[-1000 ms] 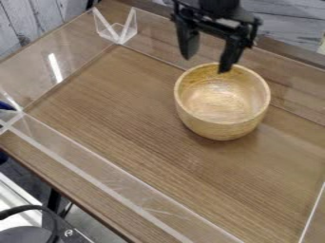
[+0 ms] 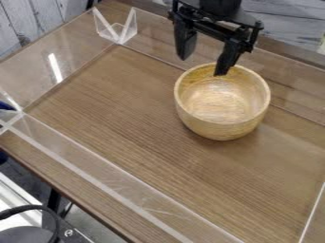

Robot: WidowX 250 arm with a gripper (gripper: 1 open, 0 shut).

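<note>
My black gripper [image 2: 206, 53] hangs open over the back rim of a round, pale wooden bowl [image 2: 221, 106] in the middle right of the camera view. Its two fingers are spread, one at left and one at right, with nothing visible between them. The bowl looks empty.
A wide wooden table [image 2: 114, 133] surrounds the bowl, with much clear room at left and in front. A clear angular plastic piece [image 2: 114, 27] is at the back left. Transparent strips run along the left side. Dark equipment [image 2: 26, 228] sits at the lower left corner.
The gripper has shifted slightly over the back of the bowl, staying open. The bowl looks unmoved.
</note>
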